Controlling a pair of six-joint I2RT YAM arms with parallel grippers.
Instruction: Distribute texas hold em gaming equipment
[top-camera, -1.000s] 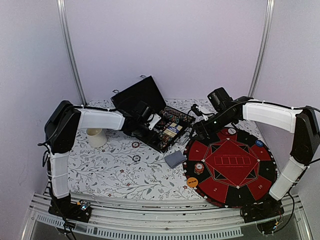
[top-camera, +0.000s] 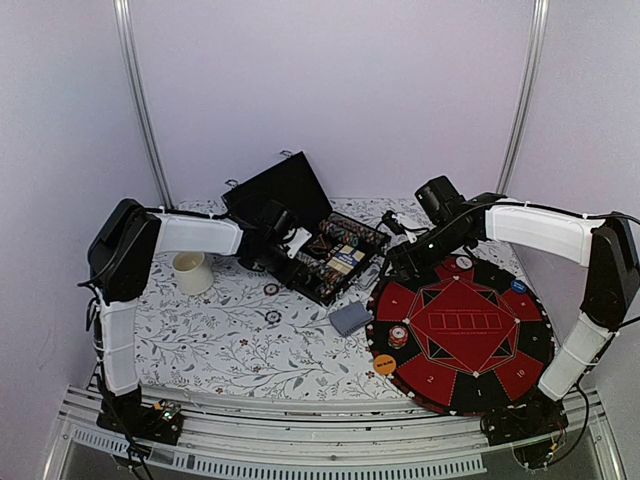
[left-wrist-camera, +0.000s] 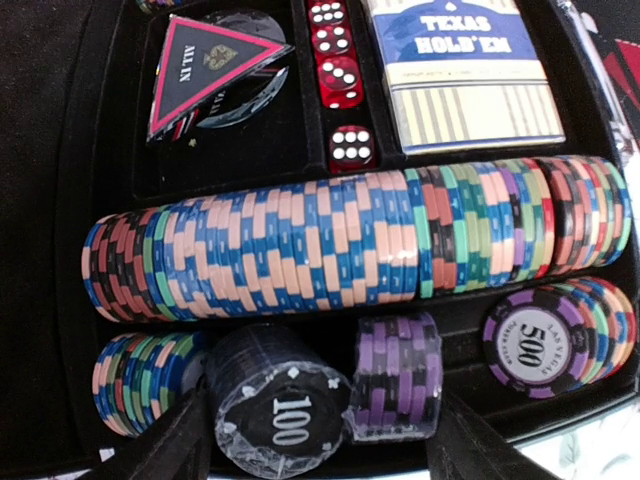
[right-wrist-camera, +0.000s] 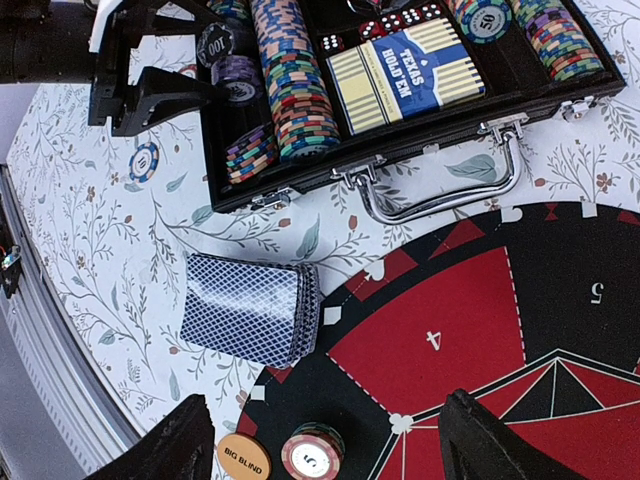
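The open chip case (top-camera: 330, 280) holds rows of chips, dice, All In markers and a Texas Hold'em card box (left-wrist-camera: 465, 60). My left gripper is over the case's front row, part open, its fingers either side of a wrapped black 100 stack (left-wrist-camera: 280, 410) and a purple stack (left-wrist-camera: 395, 370); whether it touches them is unclear. My right gripper stands open above the edge of the round red-and-black mat (top-camera: 460, 335), with no object held. A stack of red chips (right-wrist-camera: 312, 450) and an orange Big Blind button (right-wrist-camera: 243, 455) lie on the mat's edge.
A grey-blue deck (right-wrist-camera: 245, 310) lies between case and mat. A white cup (top-camera: 192, 280) stands at left, with loose chips (top-camera: 273, 316) on the cloth. The case lid (top-camera: 275, 185) stands up at the back. The front left of the table is mostly clear.
My left gripper and arm have shifted slightly in the top view over the case. The right arm and the objects on the table look unchanged.
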